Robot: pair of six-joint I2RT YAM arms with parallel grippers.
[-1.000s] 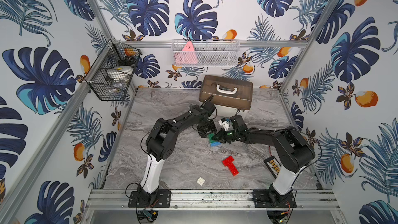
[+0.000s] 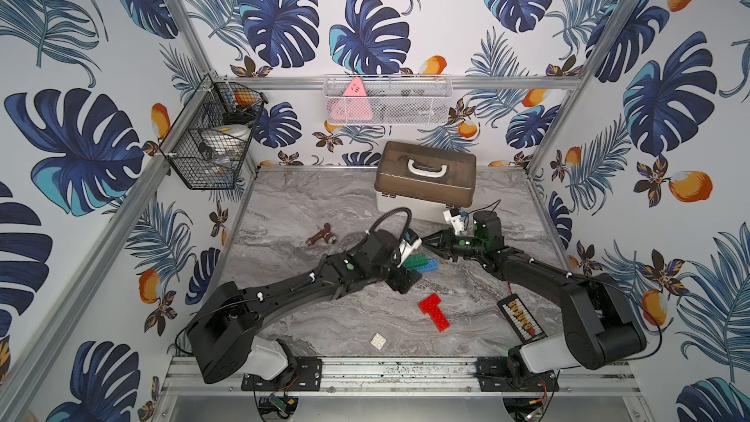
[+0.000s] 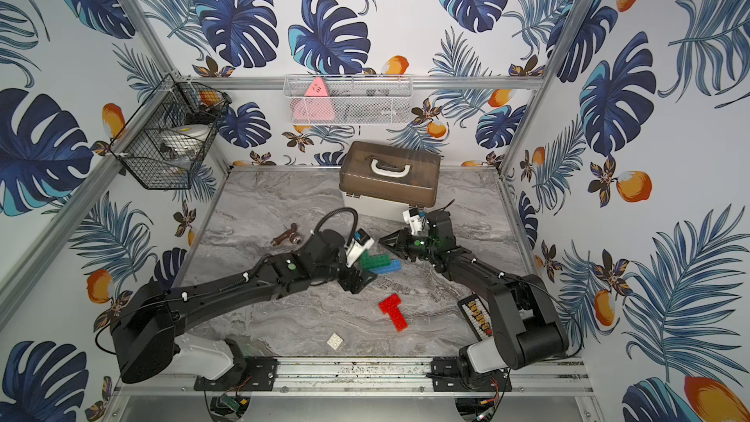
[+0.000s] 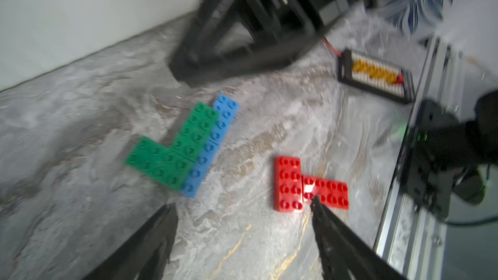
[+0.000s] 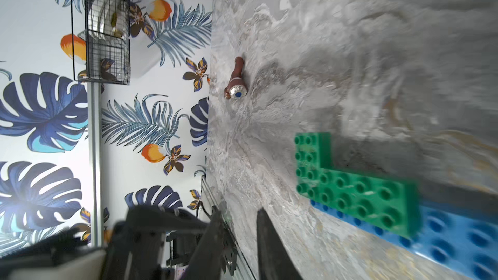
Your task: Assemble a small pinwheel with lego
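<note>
Green L-shaped bricks (image 5: pixel 358 197) lie on top of a blue strip of bricks (image 5: pixel 456 238), which extends past them at one end. In the left wrist view this stack rests flat on the table; two red bricks joined at an angle (image 4: pixel 288 186) lie apart from it. My left gripper is open and empty, held over the table between the stack and the red pair. With a gap and nothing between its fingers, my right gripper is beside the green and blue stack, not touching it in the right wrist view.
A white square piece (image 2: pixel 378 340) lies near the front. The brown-lidded box (image 2: pixel 425 176) stands behind the arms, a brown object (image 2: pixel 321 234) is at left, and an abacus (image 2: pixel 521 318) is front right. The front middle is mostly clear.
My left arm has swung lower and toward the front, its gripper nearer the front of the stack. The right gripper has drawn back to the right, uncovering more of the green and blue bricks.
</note>
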